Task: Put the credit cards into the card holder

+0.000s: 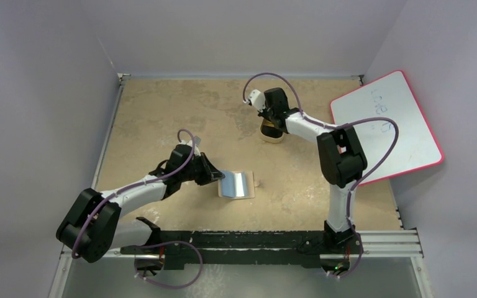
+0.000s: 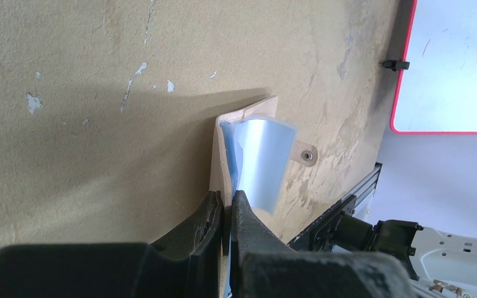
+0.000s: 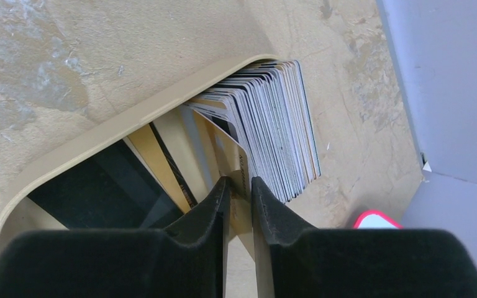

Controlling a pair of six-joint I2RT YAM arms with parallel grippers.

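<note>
The card holder (image 1: pixel 243 185) lies open on the table, with my left gripper shut on its edge; its clear blue sleeves (image 2: pixel 264 155) and a snap tab show beyond. Farther back, my right gripper reaches into a beige box (image 3: pixel 118 127) of credit cards (image 3: pixel 273 124). A gold card (image 3: pixel 223 149) stands between or just at its fingertips, which are close together; whether they are shut on it I cannot tell. A dark card (image 3: pixel 109 186) and several more lie in the box.
A whiteboard (image 1: pixel 385 124) with a red rim lies along the right side. The left of the table is bare. Grey walls bound the back and sides.
</note>
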